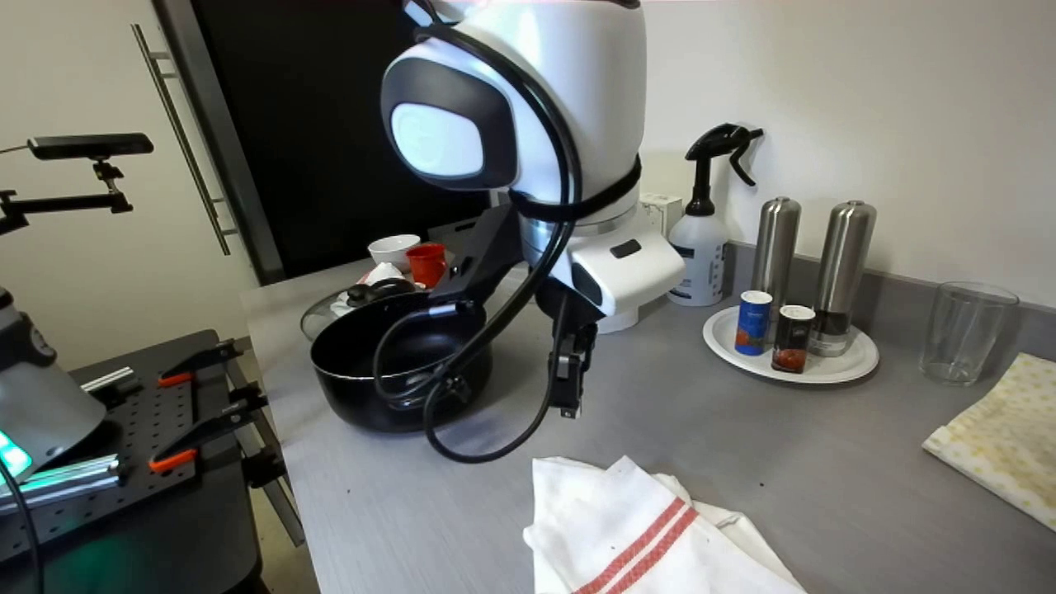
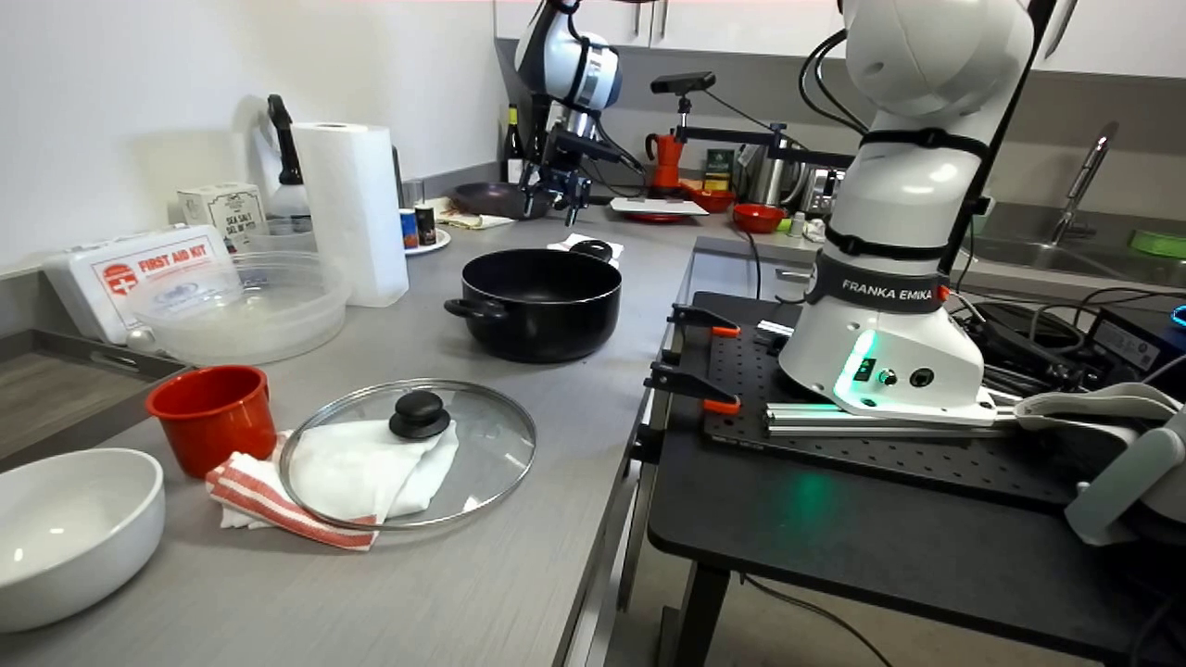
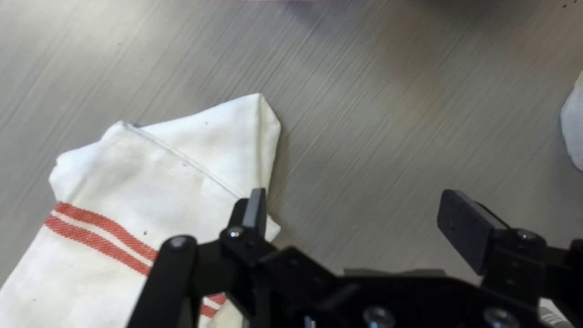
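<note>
My gripper stands open above the counter, its two black fingers wide apart with nothing between them. In the wrist view its left finger (image 3: 254,216) overlaps the edge of a white towel with red stripes (image 3: 131,180). Bare counter shows between the fingertips. In exterior view 1 the gripper (image 1: 569,396) hangs behind the towel (image 1: 643,535) and to the right of a black pot (image 1: 346,396). Loose cables hang in front of the pot. From exterior view 2 the gripper (image 2: 555,211) appears beyond the open pot (image 2: 545,322).
A white plate (image 1: 718,337) carries shakers and steel mills at the back. A drinking glass (image 1: 965,332) and a patterned cloth (image 1: 1005,436) lie farther right. The glass lid (image 2: 484,445) rests partly on another towel, near a red mug (image 2: 217,422) and a white bowl (image 2: 83,517).
</note>
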